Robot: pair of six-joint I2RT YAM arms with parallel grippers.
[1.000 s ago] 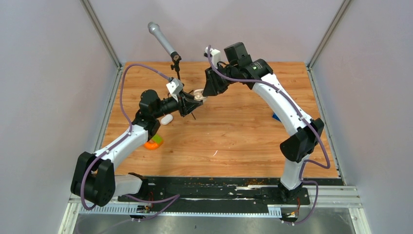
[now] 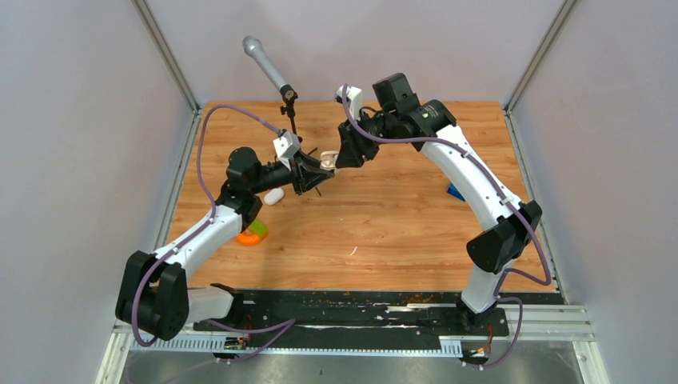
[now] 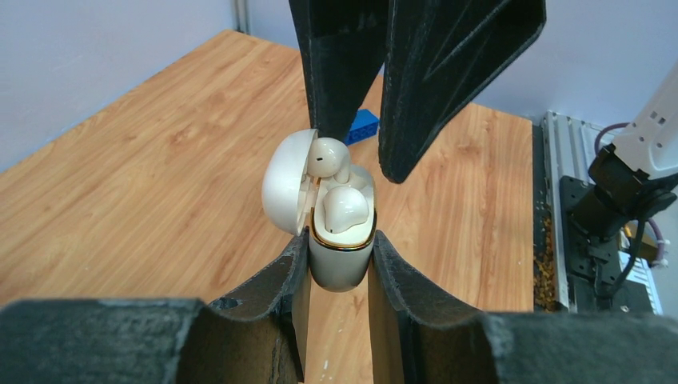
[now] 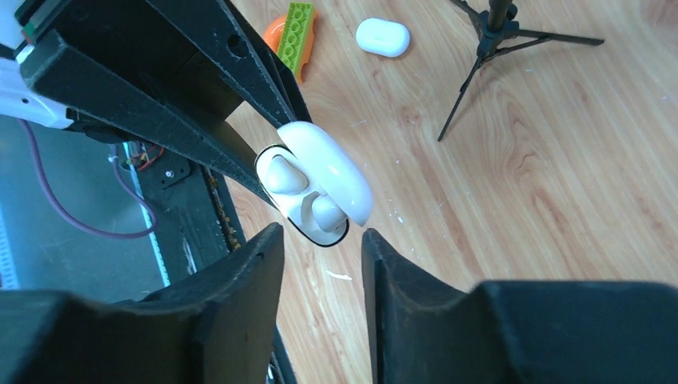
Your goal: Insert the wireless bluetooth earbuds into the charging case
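A white charging case [image 3: 340,260] with a thin gold rim is clamped in my left gripper, its lid [image 3: 286,181] tipped open. Two white earbuds sit at its opening: one earbud [image 3: 345,207] on the near side, the other earbud [image 3: 326,158] standing higher beside the lid. In the right wrist view, one earbud [image 4: 285,176] lies toward the left gripper's fingers and the other earbud [image 4: 326,213] toward the free end. My right gripper is part open close to the case, a gap between its fingertips and nothing held. How deeply each earbud sits cannot be told.
A closed white case [image 4: 383,38] lies on the table near a black tripod stand [image 4: 497,32]. An orange and green toy [image 2: 253,233] is by the left arm, a blue block [image 2: 455,192] at the right. The table's middle is clear.
My right gripper has shifted slightly toward the front of the table and now hides more of the case's right side. The left arm and the case have stayed nearly still.
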